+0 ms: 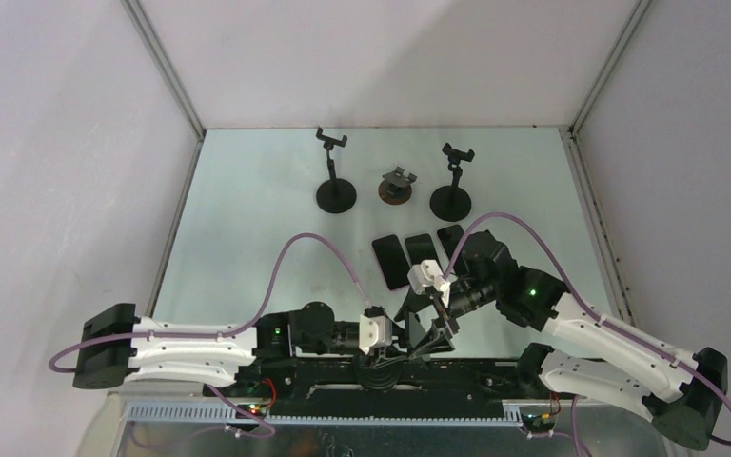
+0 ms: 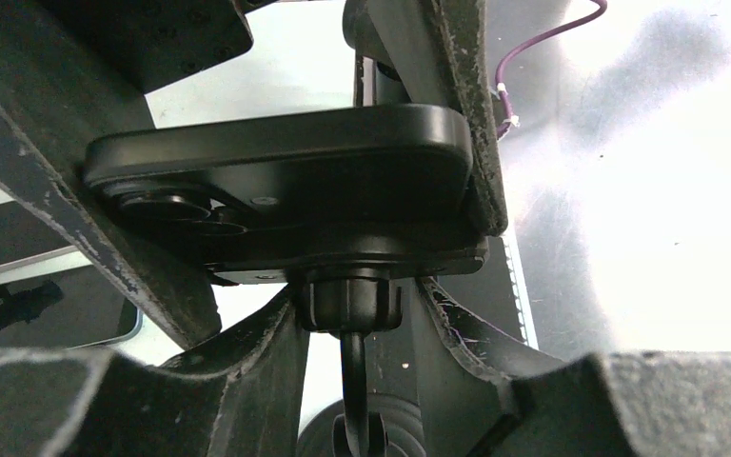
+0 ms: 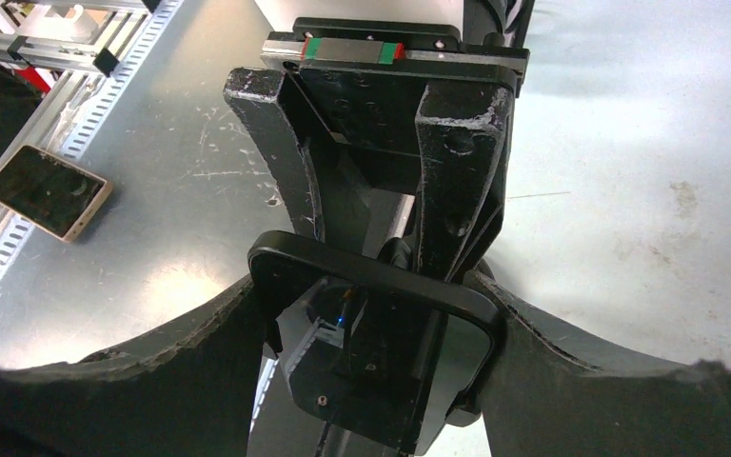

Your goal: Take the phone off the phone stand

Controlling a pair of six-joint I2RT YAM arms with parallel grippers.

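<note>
A black phone [image 2: 286,176] with round camera lenses sits in the holder [image 2: 362,246] of a phone stand, seen in the left wrist view. My right gripper is shut on the phone, one finger against each long side; its glossy face shows between them. Below the holder, my left gripper has its fingers on either side of the stand's neck joint [image 2: 352,303], close to it and part open. The stand's thin pole [image 2: 353,381] runs down to a round base, partly seen. From the top, both grippers meet at the front edge and mostly hide the phone.
Several dark phones [image 1: 391,262] lie mid-table. Two tall black stands [image 1: 336,196] [image 1: 450,203] and a short holder [image 1: 396,188] stand at the back. Another phone [image 3: 48,192] lies on the metal surface. The table's left half is mostly clear.
</note>
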